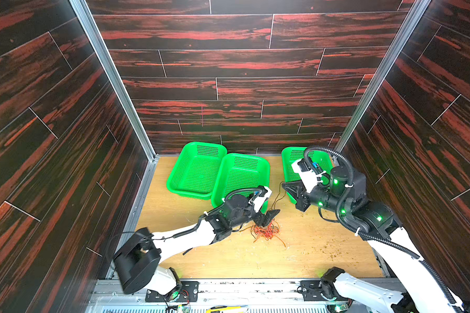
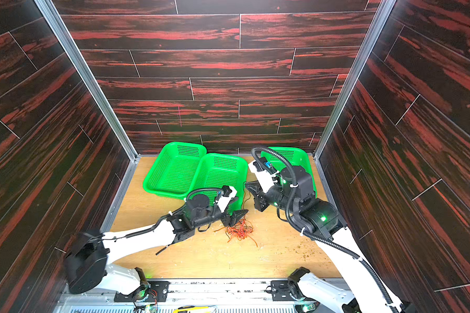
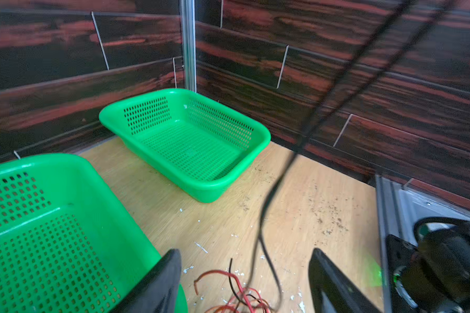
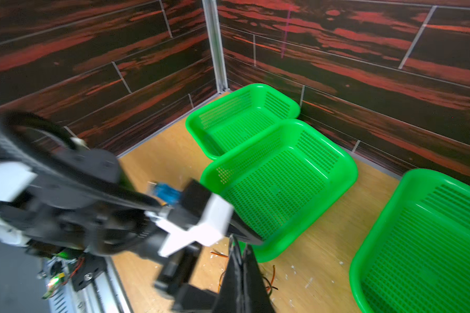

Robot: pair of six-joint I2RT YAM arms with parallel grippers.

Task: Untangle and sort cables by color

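A tangle of orange and black cables [image 1: 266, 231] lies on the table in front of the middle basket [image 1: 241, 172]. My left gripper [image 1: 269, 214] is just above it, fingers apart; in the left wrist view a black cable [image 3: 266, 203] runs up between and beyond those fingers. My right gripper [image 1: 286, 186] is raised higher, by the right basket [image 1: 297, 152], its fingertips [image 4: 236, 255] shut together, with the black cable apparently rising to them in the top views.
A third green basket [image 1: 193, 172] stands at back left. The table [image 1: 339, 240] is bare toward front right apart from scattered crumbs. Walls enclose the sides and back.
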